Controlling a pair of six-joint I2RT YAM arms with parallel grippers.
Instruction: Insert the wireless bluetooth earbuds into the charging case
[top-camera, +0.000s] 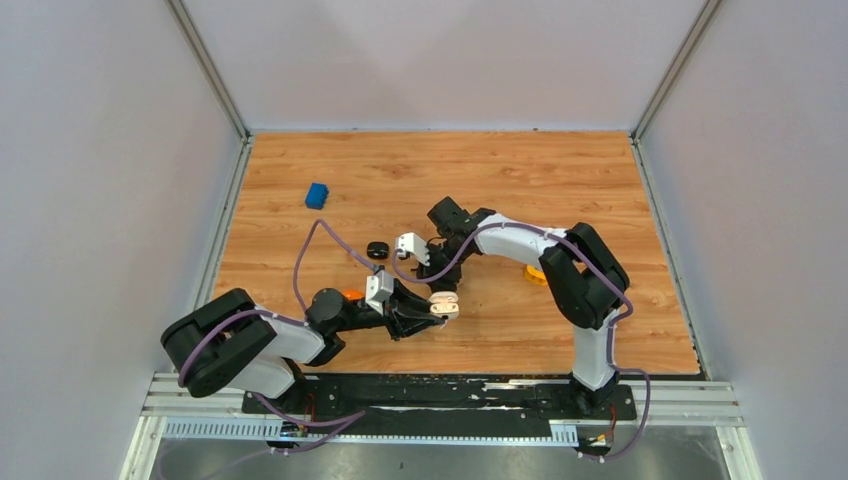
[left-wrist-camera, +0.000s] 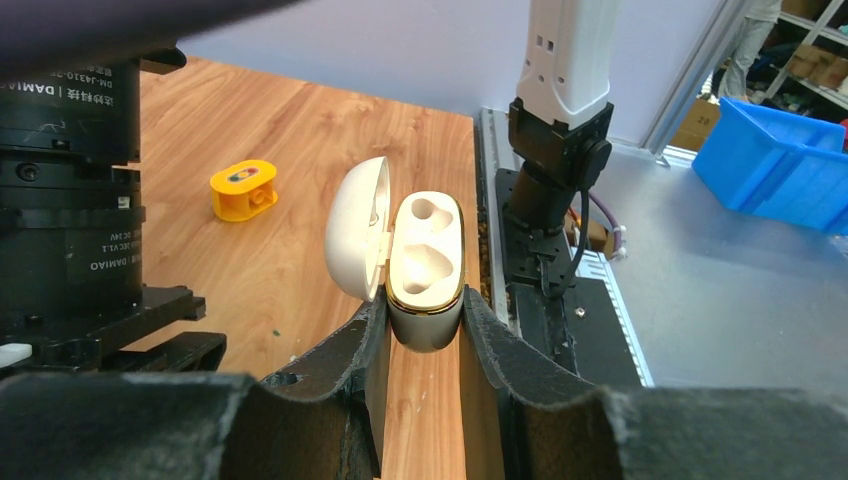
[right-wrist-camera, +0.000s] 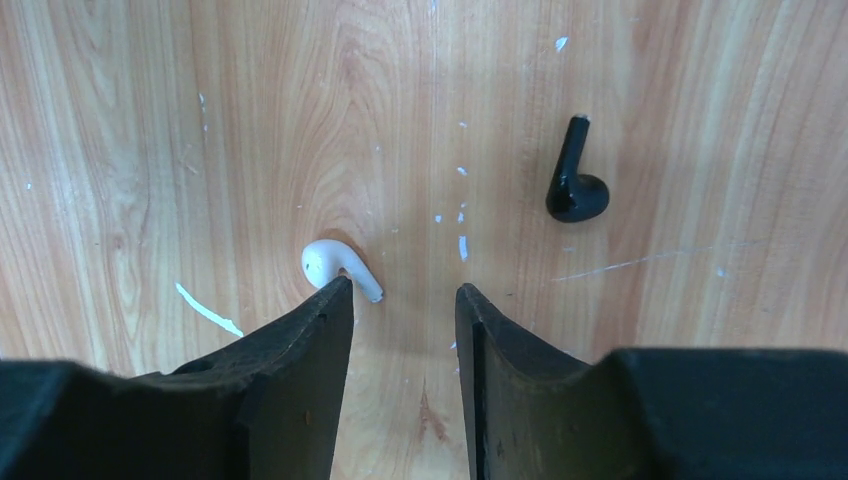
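The white charging case (left-wrist-camera: 427, 250) is pinched at its base by my left gripper. Its lid (left-wrist-camera: 352, 230) stands open, and both earbud hollows look empty. In the right wrist view, my right gripper is parted over the table with nothing between its fingers. A white earbud (right-wrist-camera: 338, 266) lies on the wood just beyond the tip of the left-hand finger (right-wrist-camera: 325, 345), which partly overlaps it in view. In the top view, the case (top-camera: 445, 306) is held close to the right arm's wrist; that arm hides the white earbud.
A black earbud (right-wrist-camera: 577, 188) lies to the right of the white one. Elsewhere on the table are a black round case (top-camera: 377, 250), a blue block (top-camera: 316, 196), a yellow case (top-camera: 536, 275) and an orange item (top-camera: 352, 295) behind the left arm. The back of the table is clear.
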